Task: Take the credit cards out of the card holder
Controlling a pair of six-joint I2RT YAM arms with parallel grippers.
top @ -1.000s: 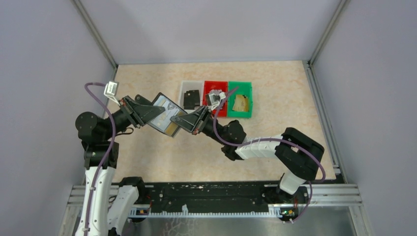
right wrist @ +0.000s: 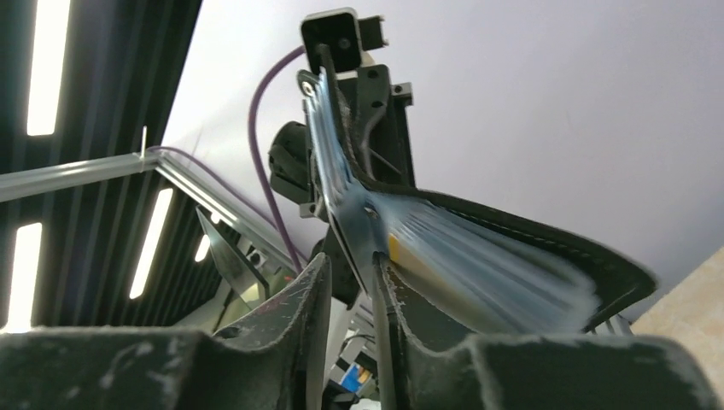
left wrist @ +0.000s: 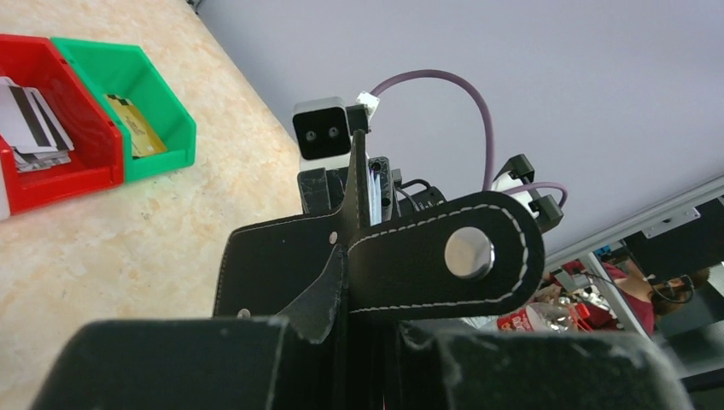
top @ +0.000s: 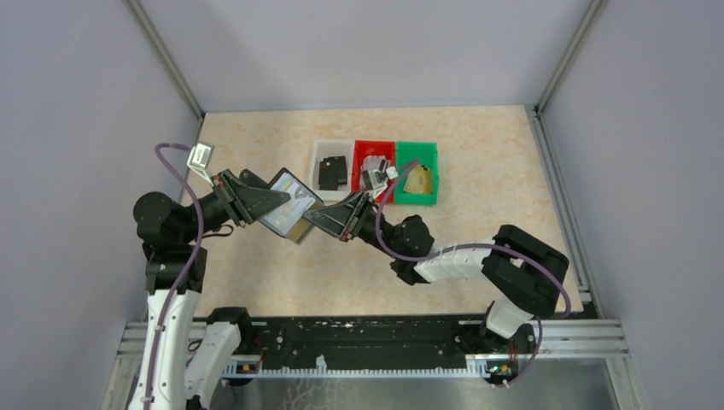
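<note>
The black leather card holder with stitched edges and a snap stud is held aloft, with clear sleeves and cards facing up in the top view. My left gripper is at its left end; in the left wrist view the holder rises from between the fingers, whose gap is hard to judge. My right gripper is at the holder's right edge; in the right wrist view its fingertips lie by the blurred sleeves, and whether anything is between them is unclear.
Behind stand a white tray with black items, a red tray with cards and a green tray with yellow cards. The table front is clear below the grippers.
Over the last second both grippers and the holder have shifted slightly rightward and toward the table's front. The sleeves stay spread between them.
</note>
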